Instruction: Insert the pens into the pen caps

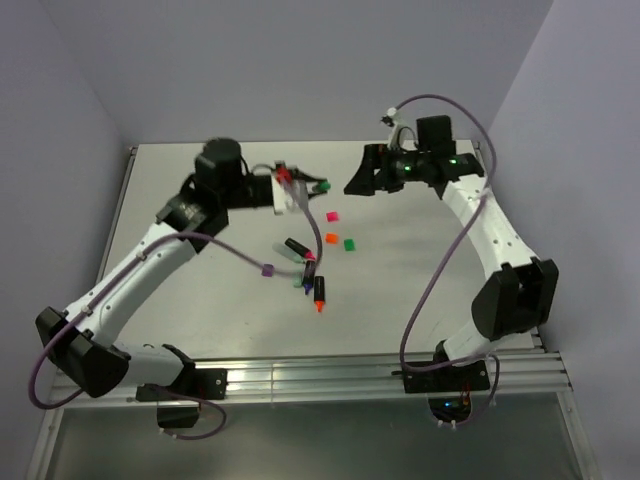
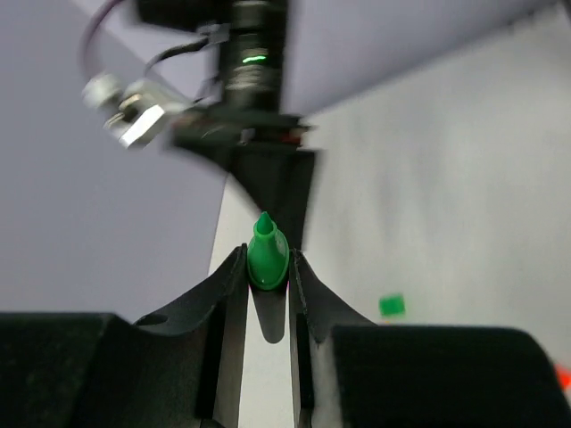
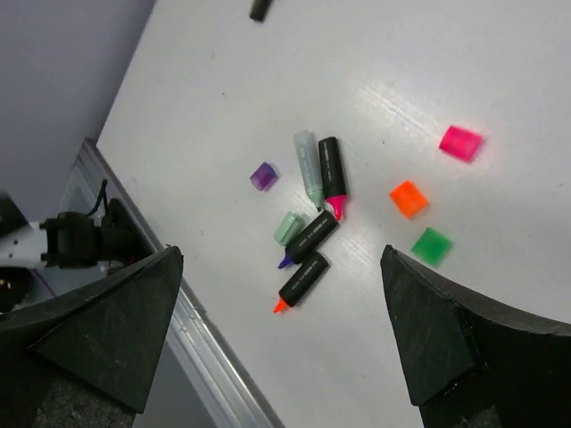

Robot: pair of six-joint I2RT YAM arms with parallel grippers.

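Note:
Raised above the far part of the table, my left gripper [image 1: 318, 184] is shut on a green-tipped pen [image 2: 268, 254], which points away from the fingers uncapped. My right gripper stands open, apart from that pen, with nothing between its fingers. On the table lie a pink pen [image 3: 332, 169], a purple pen [image 3: 312, 235] and an orange pen [image 3: 304, 278], tips bare. Loose caps lie farther over: pink [image 3: 461, 143], orange [image 3: 409, 199], green [image 3: 432, 246] and purple [image 3: 263, 176].
A pale grey-green pen [image 3: 309, 168] lies beside the pink pen, with a pale green cap [image 3: 289, 228] near the purple one. Another dark pen [image 3: 260, 9] shows at the upper edge. The table's right side [image 1: 420, 290] is clear.

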